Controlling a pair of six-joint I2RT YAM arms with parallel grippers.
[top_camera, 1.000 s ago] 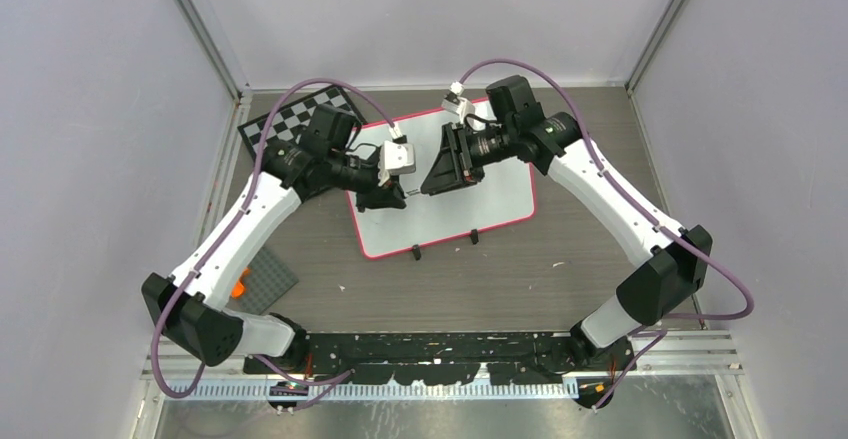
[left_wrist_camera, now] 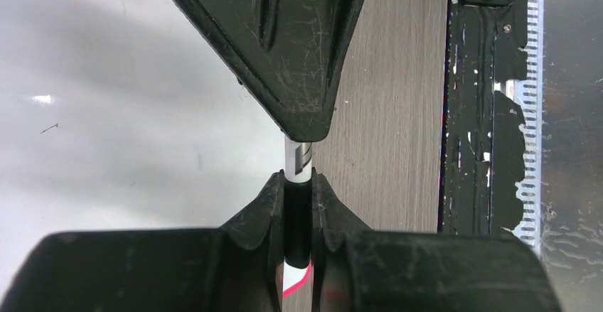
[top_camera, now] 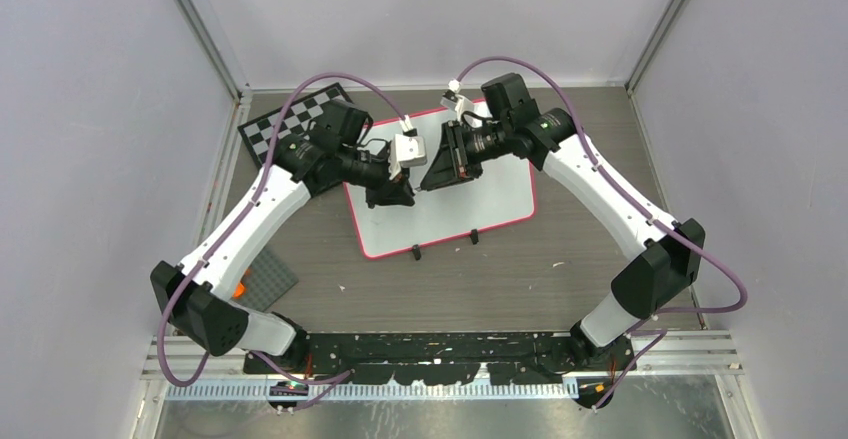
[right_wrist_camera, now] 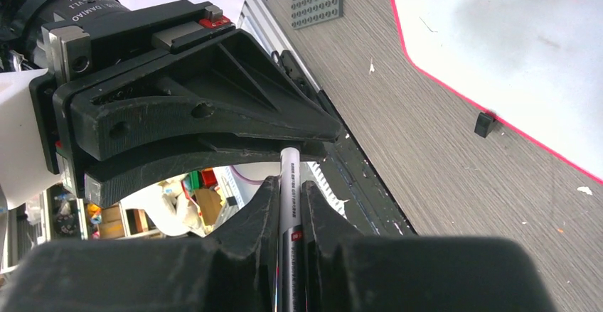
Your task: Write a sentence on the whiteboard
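A slender marker with a white barrel (left_wrist_camera: 299,163) and a black end (left_wrist_camera: 297,219) spans both grippers above the whiteboard (top_camera: 440,224). My left gripper is shut on the black end. On the barrel my right gripper is shut. Only a short stretch of marker shows between the two sets of fingertips, which nearly meet in the top view. Whether the black end is a separate cap coming off cannot be told. The red-edged board lies flat, mostly white, with a small dark stroke (left_wrist_camera: 49,128) on it.
Black clips (top_camera: 416,252) sit on the board's front edge. A checkered board (top_camera: 262,137) lies at back left, partly under the left arm. A grey studded plate (top_camera: 268,277) with something orange (top_camera: 239,289) is at front left. The table's right side is clear.
My left gripper has moved a little right, towards the right gripper, and the gap between them has narrowed. The right arm has barely shifted.
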